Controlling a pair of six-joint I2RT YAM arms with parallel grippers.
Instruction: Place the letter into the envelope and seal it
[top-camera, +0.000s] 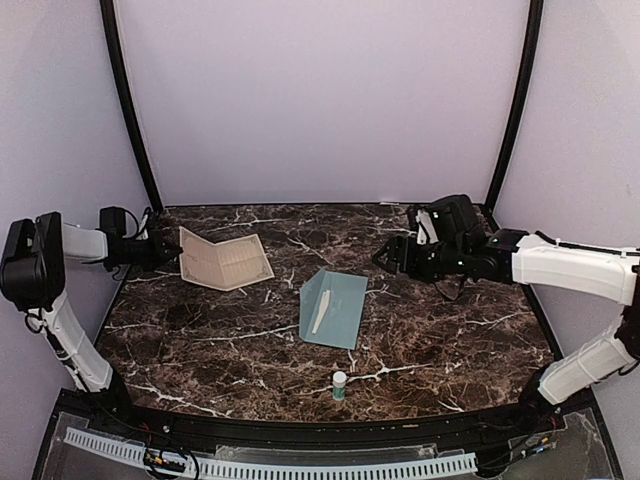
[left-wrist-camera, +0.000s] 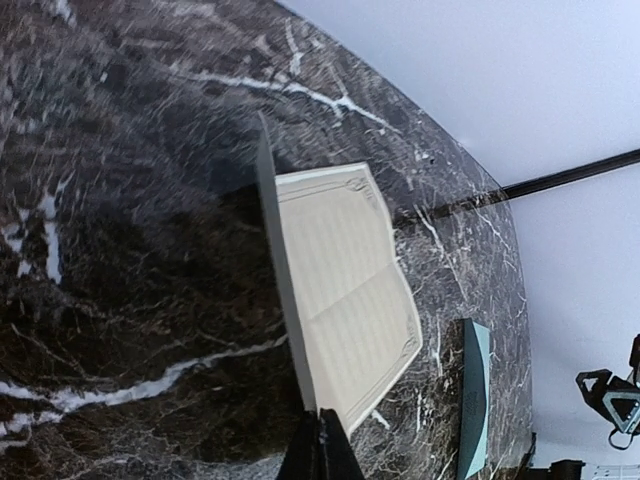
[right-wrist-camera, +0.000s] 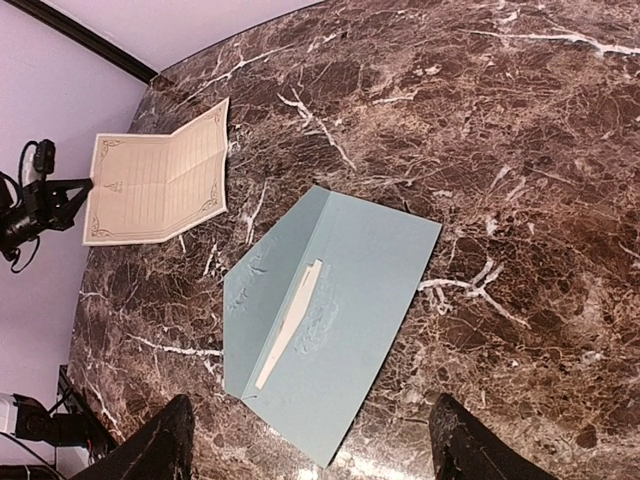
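The cream letter (top-camera: 238, 264), a lined sheet with an ornate border, lies at the left with its left edge raised and a bend across it. My left gripper is shut on that raised edge, pinching the sheet at its tips in the left wrist view. Right of it, the blue-grey envelope (right-wrist-camera: 365, 285) rests on the table, its flap (right-wrist-camera: 268, 275) folded out to the left and a pale strip (right-wrist-camera: 290, 325) near the fold. Above and to the right of the envelope hangs my right gripper (top-camera: 390, 256), open, with empty space between its widely parted fingers.
A small white-capped bottle (top-camera: 339, 384) stands near the front edge. Bare dark marble (top-camera: 230, 355) lies between letter, envelope and front edge. Pale walls close off the back and both sides.
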